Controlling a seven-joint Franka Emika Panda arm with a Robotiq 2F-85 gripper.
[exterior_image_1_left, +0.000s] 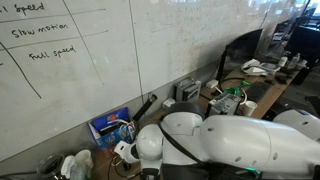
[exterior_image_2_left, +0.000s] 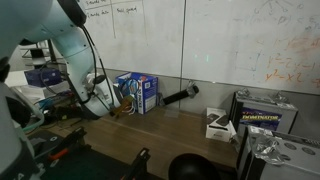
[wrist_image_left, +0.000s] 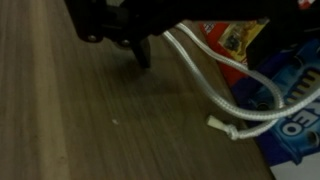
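Observation:
A white rope (wrist_image_left: 206, 82) runs in a loose loop beside and partly over a blue Oreo box (wrist_image_left: 292, 120) in the wrist view; its knotted end (wrist_image_left: 228, 128) hangs near the box's edge. My gripper is open above the wooden table, its dark fingers (wrist_image_left: 142, 52) spread, with the rope passing through the space below and between them. The same blue box (exterior_image_2_left: 140, 88) stands against the whiteboard in exterior view 2, my gripper low in front of it. In exterior view 1 the box (exterior_image_1_left: 108, 124) shows left of the arm, which hides the fingers.
A black round pan (exterior_image_2_left: 192, 166) sits at the table's front. A white open box (exterior_image_2_left: 219, 124) and a silver toaster-like case (exterior_image_2_left: 262, 112) stand to the right. A dark cylinder on a stand (exterior_image_2_left: 180, 95) leans by the whiteboard. Bare wood (exterior_image_2_left: 165, 128) lies between.

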